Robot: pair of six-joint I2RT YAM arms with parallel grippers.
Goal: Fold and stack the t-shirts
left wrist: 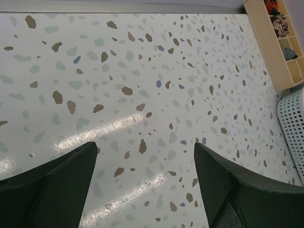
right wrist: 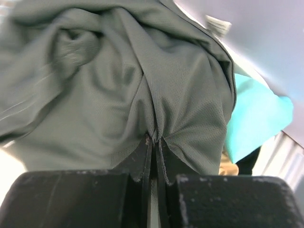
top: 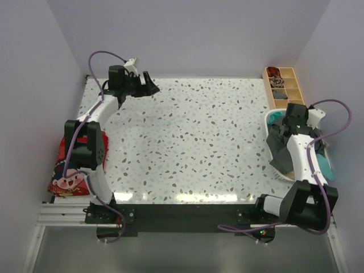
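Note:
A heap of dark grey cloth (top: 278,151) lies in the white basket (top: 267,136) at the right. In the right wrist view, my right gripper is shut on this grey cloth (right wrist: 190,95), whose folds draw together at the fingertips. Over the back left of the table, my left gripper is open, with only bare tabletop between its fingers. At the left edge lies a red cloth (top: 69,182) printed with a cartoon face, partly covered by the left arm.
A turquoise cloth (right wrist: 254,114) lies beside the grey one in the basket. Behind the basket, a wooden divided box (top: 290,82) holds small items in some compartments. The middle of the speckled table (top: 187,136) is clear.

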